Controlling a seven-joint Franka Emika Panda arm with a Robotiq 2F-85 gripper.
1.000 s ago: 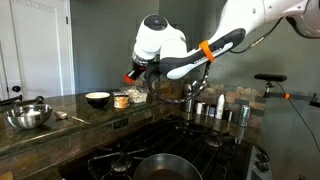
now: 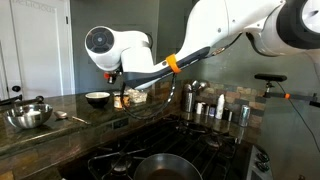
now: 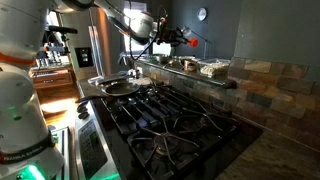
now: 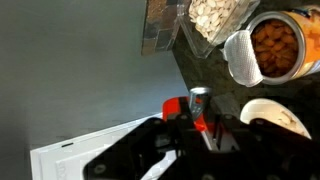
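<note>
My gripper is shut on a small red object (image 4: 174, 107). A silvery, rounded piece shows beside the red part, between the dark fingers; what the object is I cannot tell. In exterior view 1 the red object (image 2: 107, 76) is held in the air above the back counter, over a dark bowl (image 2: 97, 99). From the wrist, the pale inside of a bowl (image 4: 272, 112) lies below and to the right of the fingertips, apart from them. Exterior view 2 has the red object (image 3: 193, 43) small and far off.
An open can (image 4: 284, 42) of orange-brown pieces and a clear container (image 4: 214, 16) of pale bits stand near the bowl. Left on the counter are a metal bowl (image 2: 29, 117) and a spoon (image 2: 72, 118). A pan (image 2: 167, 167) sits on the stove in front.
In exterior view 1 my gripper has moved left along the counter with the red object, from over the can and containers to over the dark bowl. Counter items have stayed put.
</note>
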